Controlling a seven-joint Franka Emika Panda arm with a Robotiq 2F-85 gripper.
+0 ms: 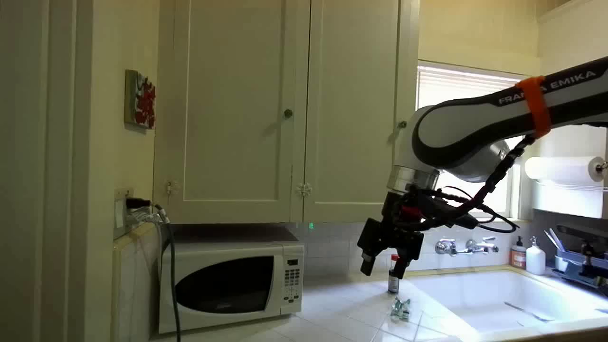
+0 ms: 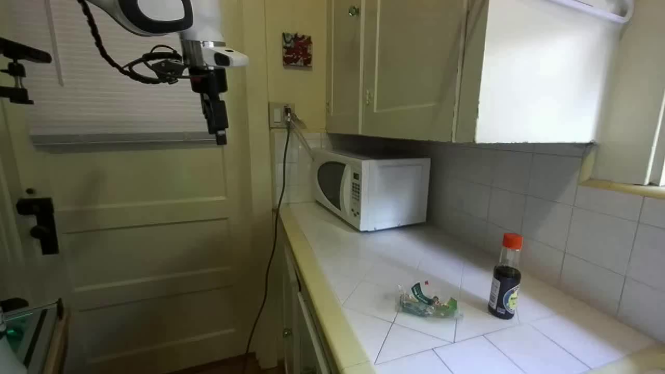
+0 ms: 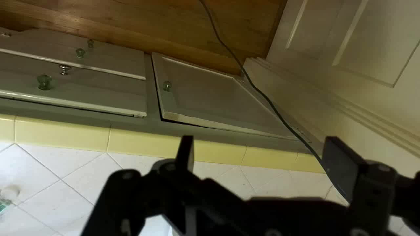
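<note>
My gripper (image 1: 383, 271) hangs in the air with its two fingers spread wide and nothing between them. In exterior view 2 the gripper (image 2: 221, 138) is in front of the door, well above counter height and left of the counter. A bottle of dark liquid with a red cap (image 2: 506, 280) stands upright on the white tiles. Beside it lies a crumpled clear plastic packet with green print (image 2: 427, 304). The wrist view looks down past the open fingers (image 3: 184, 154) at the counter edge and lower cabinets; only a bit of the packet (image 3: 4, 202) shows at its left edge.
A white microwave (image 2: 374, 187) with its door shut sits at the counter's far end, under wall cabinets (image 1: 239, 102). A black cord (image 2: 274, 243) hangs from the outlet past the counter edge. The sink (image 1: 513, 296) lies at the right; tiles between microwave and packet are clear.
</note>
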